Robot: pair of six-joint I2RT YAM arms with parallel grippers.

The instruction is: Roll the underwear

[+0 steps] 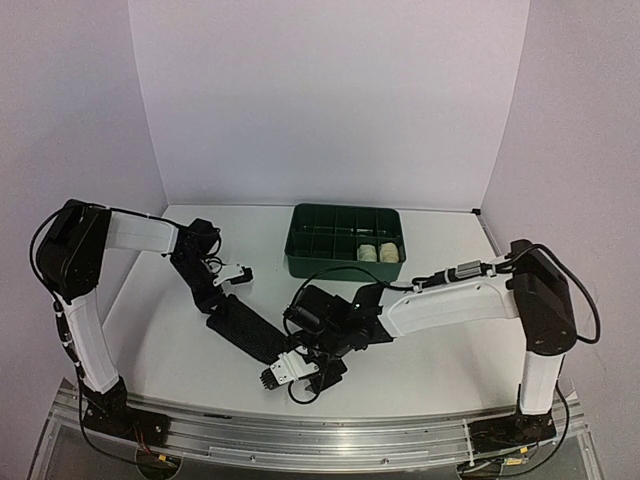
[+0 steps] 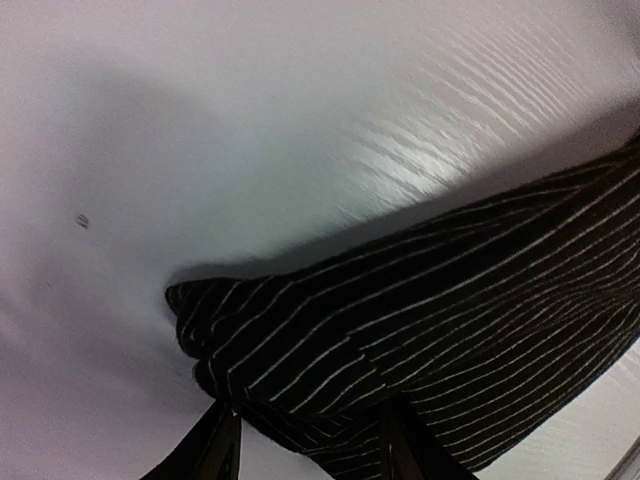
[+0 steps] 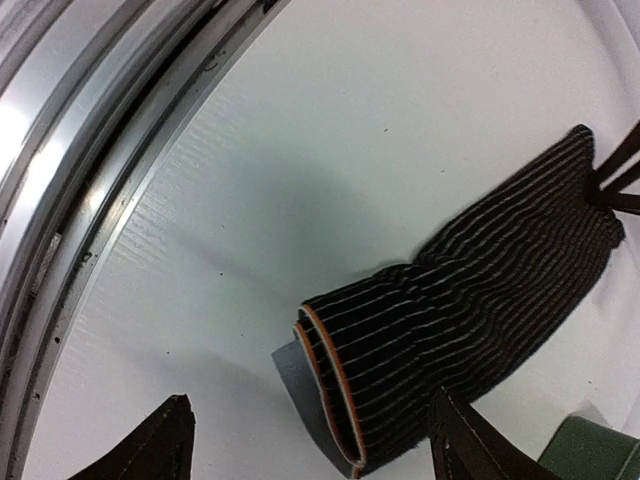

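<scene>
A long folded strip of black pinstriped underwear (image 1: 243, 328) lies diagonally on the table; in the right wrist view its near end (image 3: 380, 360) shows an orange-edged band. My left gripper is low at the far-left end of the cloth (image 2: 470, 300), its fingers over the fabric; whether they hold it cannot be told. My right gripper is above the band end, its fingers apart and open, with the band lying between and beyond them. In the top view the right arm hides that end.
A green divided box (image 1: 300, 262) stands at the back centre, with light rolled items in its right compartments. The metal rail (image 3: 100, 120) runs along the table's front edge. The table's right side is clear.
</scene>
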